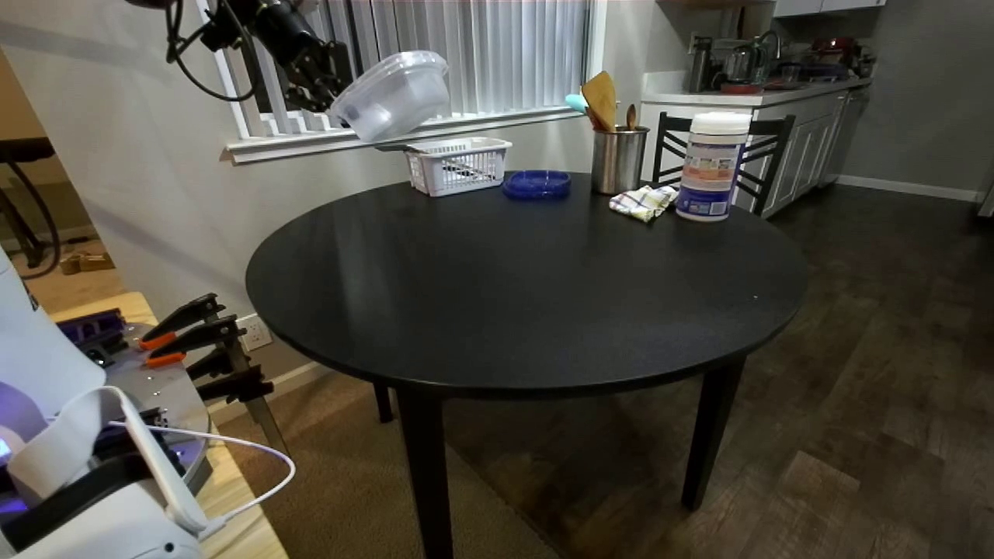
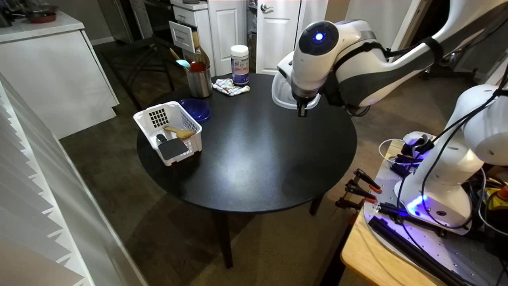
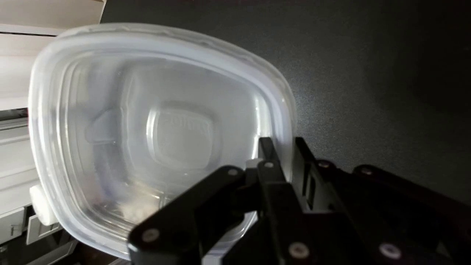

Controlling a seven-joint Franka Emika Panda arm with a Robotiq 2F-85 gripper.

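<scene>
A clear plastic container [image 1: 396,98] hangs tilted in the air above the far left of the table in exterior view 1. My gripper is shut on its rim, one finger inside the wall and the other outside, as the wrist view shows. The inside of the container [image 3: 181,132] looks empty, though its lower part lies partly behind my fingers. In exterior view 2 the container [image 2: 281,93] is largely hidden behind the wrist of the arm.
On the black table [image 1: 522,298] stand a white basket [image 2: 193,136] holding utensils, blue lids [image 1: 536,185], a metal utensil holder [image 1: 619,160], a checked cloth [image 1: 643,202] and a wipes canister [image 1: 713,168]. The table's middle and front are bare.
</scene>
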